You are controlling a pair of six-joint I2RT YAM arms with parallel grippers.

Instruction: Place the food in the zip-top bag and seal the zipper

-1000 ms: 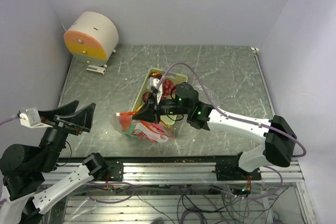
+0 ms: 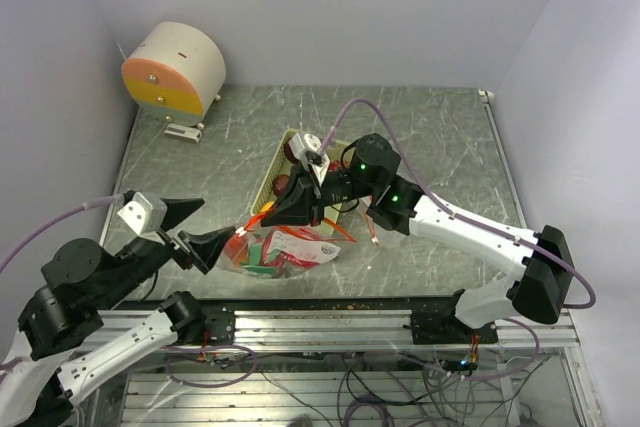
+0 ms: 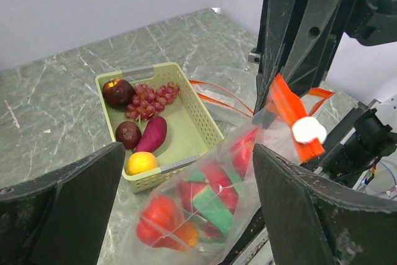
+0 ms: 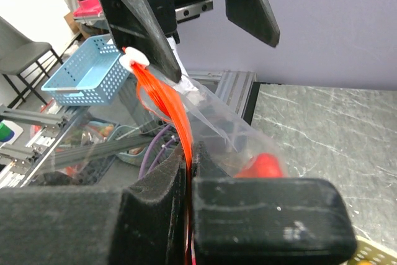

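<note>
A clear zip bag (image 2: 280,257) with red, green and orange food inside hangs from my right gripper (image 2: 275,217), which is shut on its orange zipper (image 3: 289,110); the zipper's white slider (image 4: 135,58) sticks out at the free end. My left gripper (image 2: 200,227) stands open beside that end, its two fingers either side of the bag in the left wrist view. Behind the bag is a basket (image 3: 198,116) holding an apple (image 3: 118,93), grapes (image 3: 150,98), an avocado (image 3: 127,135), a purple vegetable (image 3: 152,133) and a yellow fruit (image 3: 142,162).
A white drum-shaped object (image 2: 172,77) with orange and yellow front stands at the back left. The grey counter (image 2: 430,127) is clear at the back right. The metal frame rail (image 2: 310,325) runs along the front edge.
My left arm has come right and toward the bag's end. My right gripper with the bag has risen and shifted slightly, the bag now hanging more over the front.
</note>
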